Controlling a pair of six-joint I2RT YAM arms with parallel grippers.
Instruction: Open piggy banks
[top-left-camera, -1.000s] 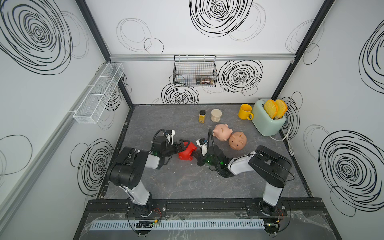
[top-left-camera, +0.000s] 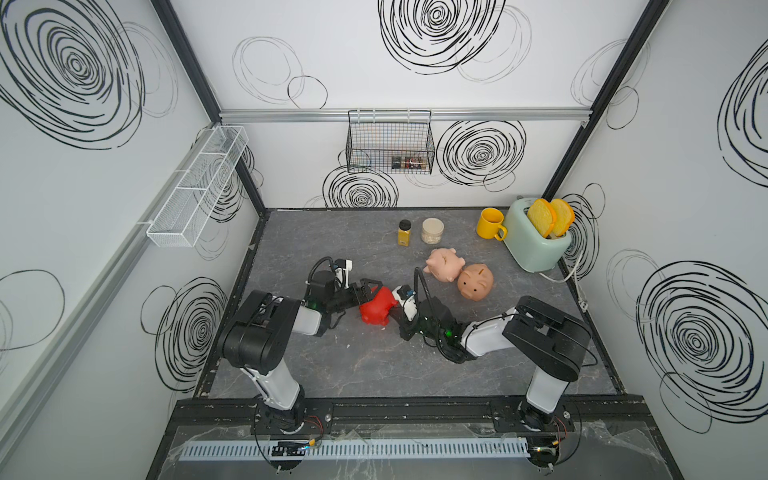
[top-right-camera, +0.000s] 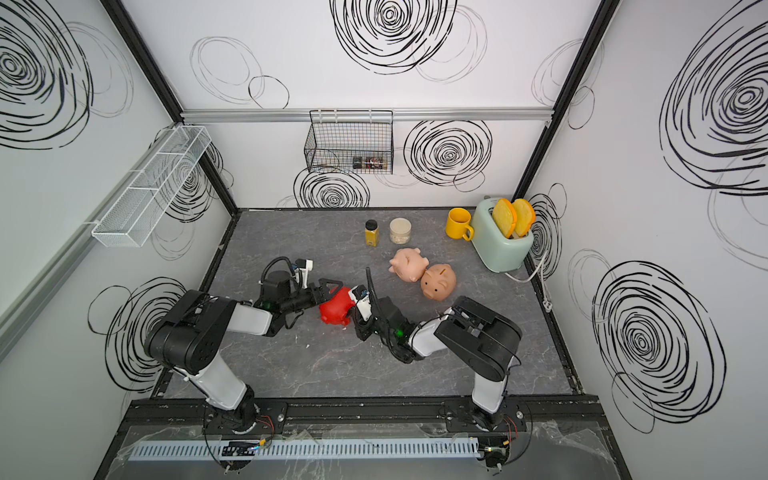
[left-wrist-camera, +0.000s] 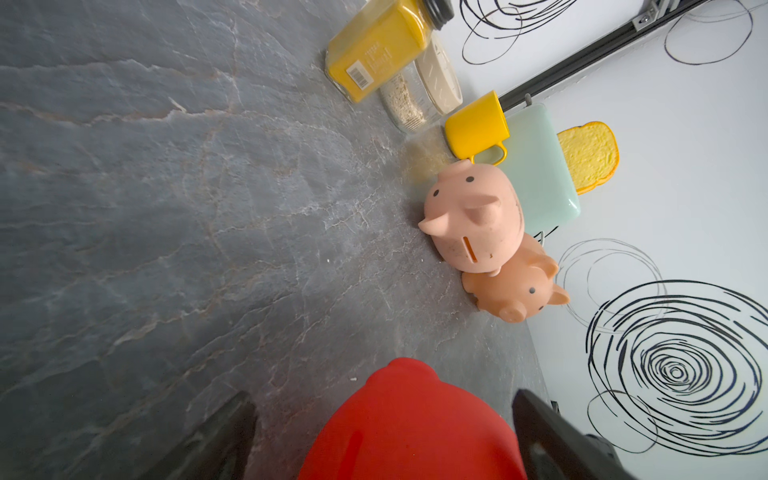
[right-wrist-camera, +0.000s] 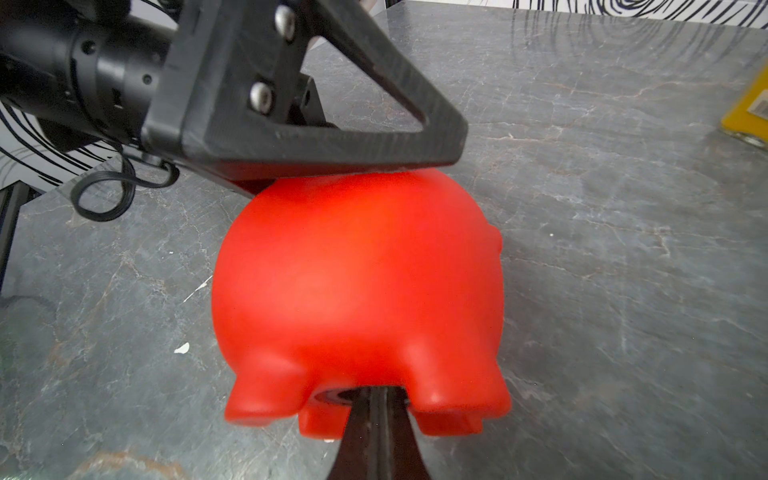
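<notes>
A red piggy bank (right-wrist-camera: 360, 272) is between my two grippers, its stubby legs and part of a dark round opening in its belly showing in the right wrist view. My left gripper is open around it, one finger lying along its top side in the right wrist view; whether both fingers touch it I cannot tell. My right gripper is shut, its fingertips at the belly opening between the legs; nothing shows between them. A pink piggy bank (top-left-camera: 445, 265) and a tan one (top-left-camera: 476, 282) stand farther back on the right.
Along the back are a yellow-filled spice jar (top-left-camera: 404, 233), a glass jar (top-left-camera: 432, 231), a yellow mug (top-left-camera: 489, 223) and a mint toaster (top-left-camera: 534, 240) holding bread. Bare table (top-left-camera: 292, 232) lies at the back left. A wire basket hangs on the wall.
The red piggy bank has shifted slightly right and toward the front. My right arm has moved a little to the right and toward the front; my left arm has barely moved.
</notes>
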